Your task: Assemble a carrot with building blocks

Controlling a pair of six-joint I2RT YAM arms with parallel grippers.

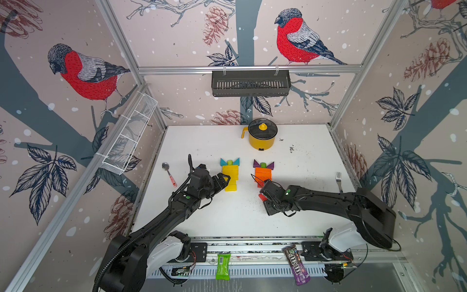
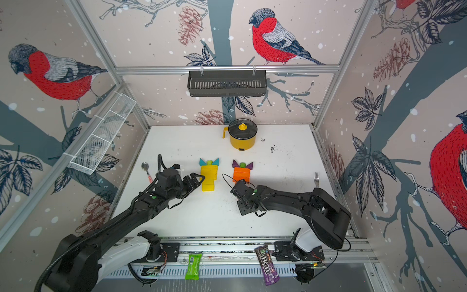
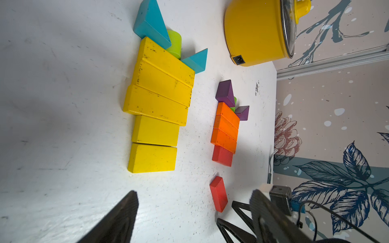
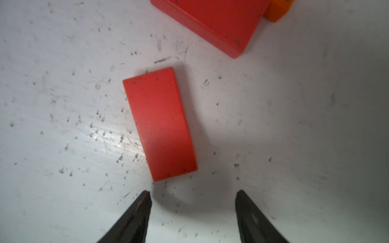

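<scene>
A yellow block carrot [image 3: 158, 81] with teal wedges [image 3: 152, 22] and a green piece [image 3: 173, 42] lies left of an orange carrot [image 3: 224, 127] with purple wedges [image 3: 224, 91] and a red block [image 3: 222, 156] at its bottom. A loose red block [image 4: 160, 123] lies apart below it. My right gripper is open just short of this block, nothing between its fingers. My left gripper is open above the table beside the yellow carrot, holding nothing.
A yellow pot [image 1: 261, 141] stands at the back, a spoon [image 1: 170, 175] lies at left and a fork [image 1: 338, 180] at right. The table's front middle is clear.
</scene>
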